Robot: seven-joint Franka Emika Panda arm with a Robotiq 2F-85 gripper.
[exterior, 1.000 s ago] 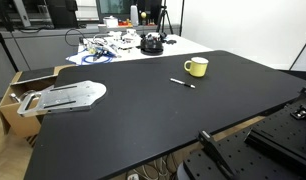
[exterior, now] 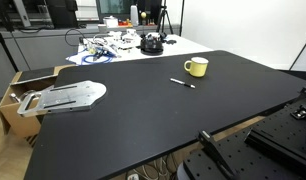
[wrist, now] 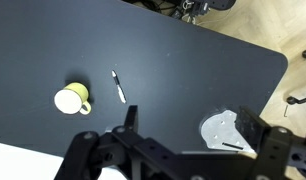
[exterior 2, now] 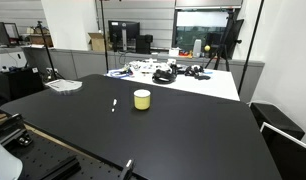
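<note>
A yellow mug [exterior: 197, 67] stands upright toward the back right of the dark table in exterior view 1. Close to it lies a thin marker or pen [exterior: 182, 83], apart from the mug. From above, the wrist view shows the mug [wrist: 73, 99] at left and the pen [wrist: 119, 86] beside it. A flat silver metal plate with slots and a handle [exterior: 63, 98] rests at the table's left side. My gripper shows only in the wrist view, high over the table, its fingers spread wide. Nothing appears between them.
The dark table [exterior: 133, 125] has broad free room at its middle and front. A cardboard box [exterior: 21, 105] with dividers is beyond its left edge. Cables and gear [exterior: 113, 45] clutter a white surface behind.
</note>
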